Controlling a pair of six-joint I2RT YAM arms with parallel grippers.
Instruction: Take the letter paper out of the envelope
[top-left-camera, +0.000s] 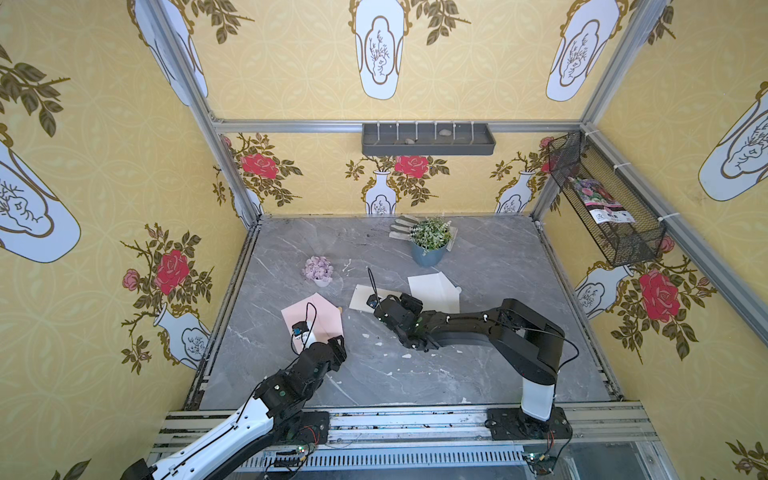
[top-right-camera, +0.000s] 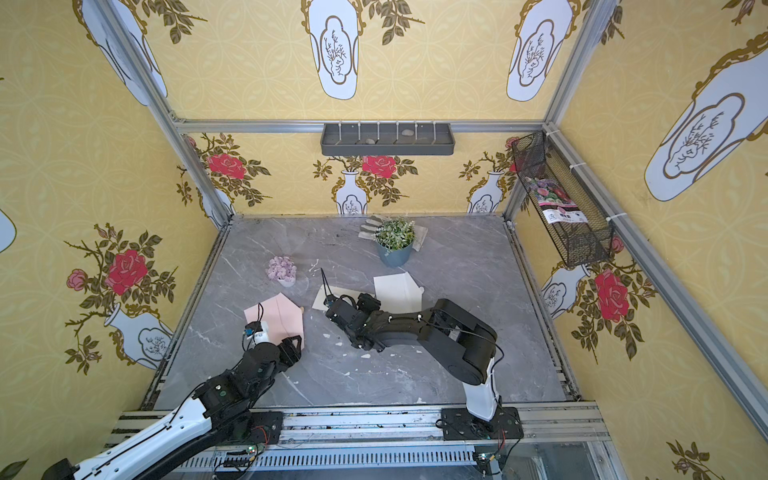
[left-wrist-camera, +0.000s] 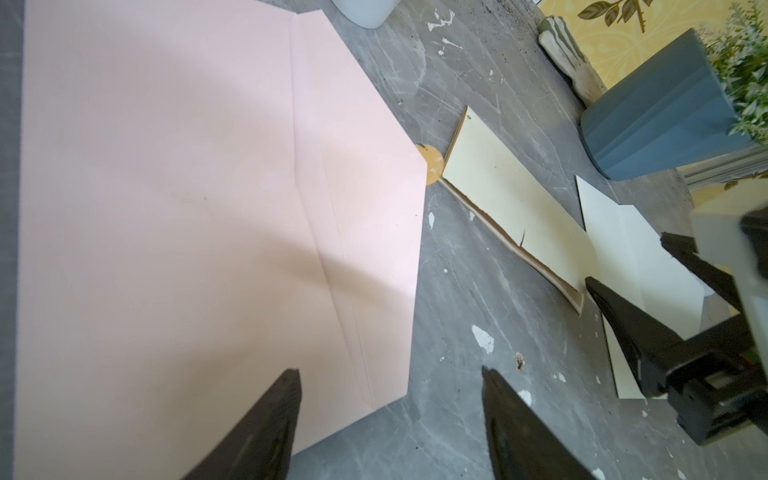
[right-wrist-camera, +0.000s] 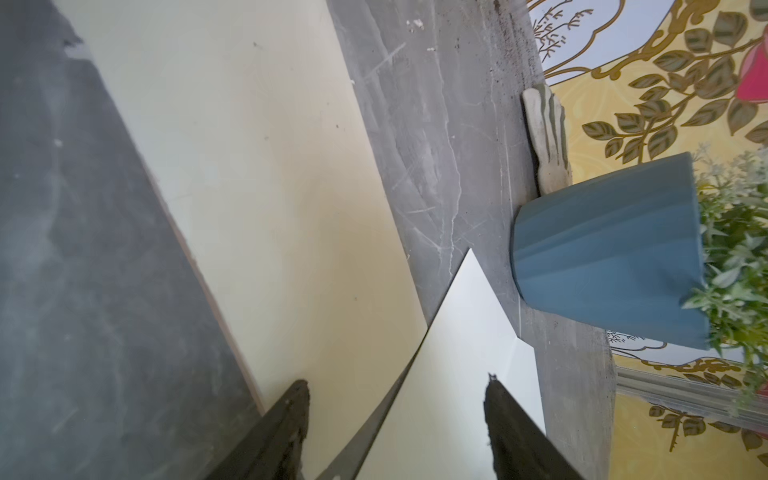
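Observation:
A pink envelope lies at the left of the table, with my open left gripper over its right edge, nothing held. A cream board lies in the middle, thick-edged in the left wrist view; beside it is a white envelope or sheet with a folded flap. My right gripper is open over the place where these two meet. In the top views my right arm hides part of both. Whether paper is inside any envelope I cannot tell.
A blue plant pot stands at the back centre with grey gloves by it; a small purple flower pot stands behind the pink envelope. A mesh basket hangs on the right wall. The table's back right is clear.

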